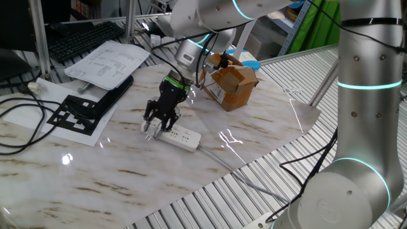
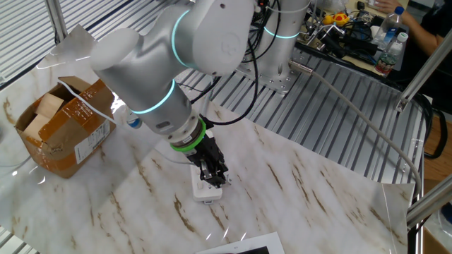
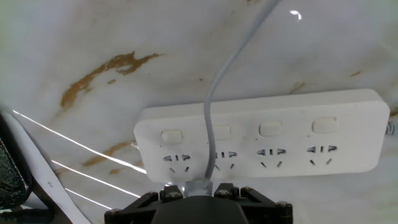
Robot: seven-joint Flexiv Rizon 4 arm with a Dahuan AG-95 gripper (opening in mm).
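A white power strip [image 1: 183, 137] lies on the marbled tabletop, its row of sockets and switches facing up in the wrist view [image 3: 298, 134]. My gripper [image 1: 154, 129] is above the strip's end away from its own cord. Between the fingertips sits a pale grey plug [image 3: 198, 186], and the gripper is shut on it. From the plug a grey cable [image 3: 214, 87] runs up across the strip in the wrist view. Thin prongs show below the fingers in exterior view 1, but whether they touch the strip I cannot tell.
An open cardboard box [image 1: 232, 86] stands behind the arm. To the left are a printed marker sheet [image 1: 76, 117], a black device [image 1: 111, 98], papers [image 1: 108, 63] and a loose black cable [image 1: 41, 127]. The front tabletop is clear.
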